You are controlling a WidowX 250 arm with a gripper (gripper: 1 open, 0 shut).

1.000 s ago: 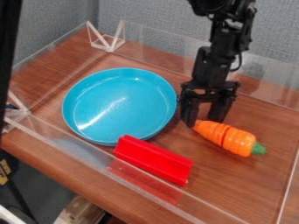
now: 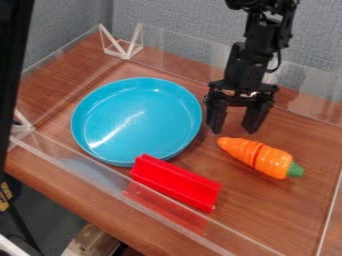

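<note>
My black gripper [image 2: 235,118] hangs over the wooden table, right of the blue plate and just above the orange carrot, with its two fingers apart and nothing seen between them. The toy carrot [image 2: 261,158] lies on the table with its green top to the right. The round blue plate [image 2: 135,122] lies empty at the centre left. A red block [image 2: 174,183] lies in front of the plate.
Clear panels edge the table [image 2: 287,225] at the back and front. White brackets stand at the back left and left edge. A dark upright fills the far left. The table's front right is bare.
My gripper has risen slightly away from the carrot. The carrot, plate and red block look unmoved.
</note>
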